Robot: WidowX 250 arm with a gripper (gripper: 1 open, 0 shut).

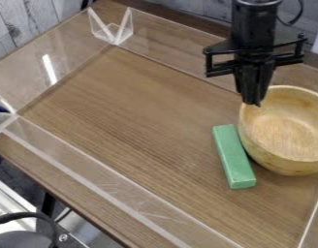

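Note:
The black gripper [251, 95] hangs from the top right of the camera view, its narrow fingertips shut, over the left rim of a light wooden bowl [289, 136]. Nothing shows between the fingers. A green block [235, 157] lies on the wooden surface, beside the bowl's lower left side.
The wooden table [123, 136] is clear across its middle and left. Clear plastic edging runs along its back and lower left. A dark cable [26, 213] lies off the lower left corner.

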